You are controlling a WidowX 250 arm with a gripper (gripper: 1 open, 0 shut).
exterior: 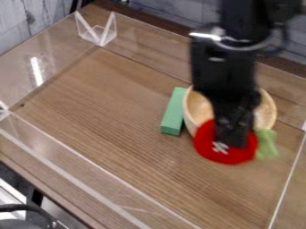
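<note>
My gripper (pixel 225 134), black and blurred, reaches down at the right, shut on a red round object (pixel 225 150), which is held at the front of a tan bowl (pixel 203 100). The gripper hides much of the bowl and part of the red object. The red object's light green top shows at its right.
A green block (pixel 174 111) lies left of the bowl. A clear plastic V-shaped piece (pixel 98 27) is at the back left. The wooden table (pixel 84 125) is clear at the left and front. A black cable lies at the lower left edge.
</note>
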